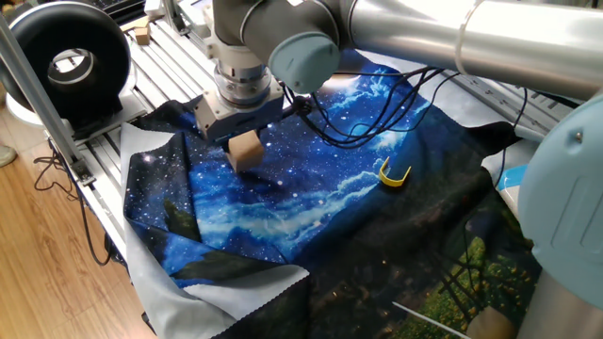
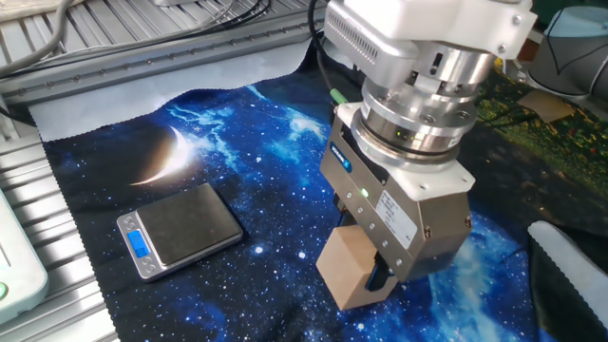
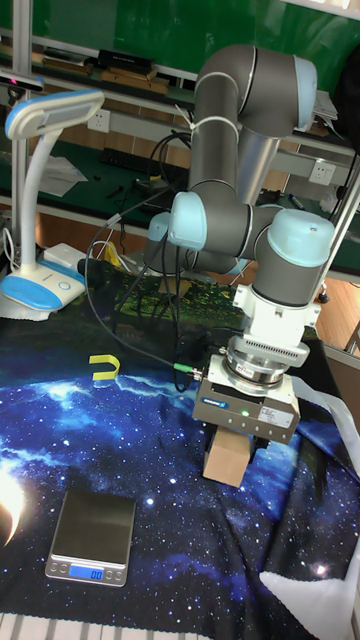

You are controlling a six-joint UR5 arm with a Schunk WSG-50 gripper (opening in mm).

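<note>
My gripper (image 2: 359,249) points down over the star-patterned cloth, shut on a plain wooden block (image 2: 350,271). In exterior view 2 one dark finger (image 2: 382,274) lies against the block's near right side, and the other is mostly hidden behind it. The same block (image 1: 246,151) shows below the gripper in exterior view 1, and again in exterior view 3 as a tan block (image 3: 227,458). Whether its underside touches the cloth is hard to tell. A kitchen scale (image 2: 195,228) with an empty dark plate lies apart from the gripper; its display (image 3: 86,573) appears to read 0.0.
A yellow U-shaped piece (image 1: 394,173) lies on the cloth, away from the block. A smaller wooden block (image 1: 142,35) rests on the metal rails at the back left. The desk lamp (image 3: 43,285) stands at the far left in exterior view 3. Folds (image 1: 236,292) raise the cloth's edge.
</note>
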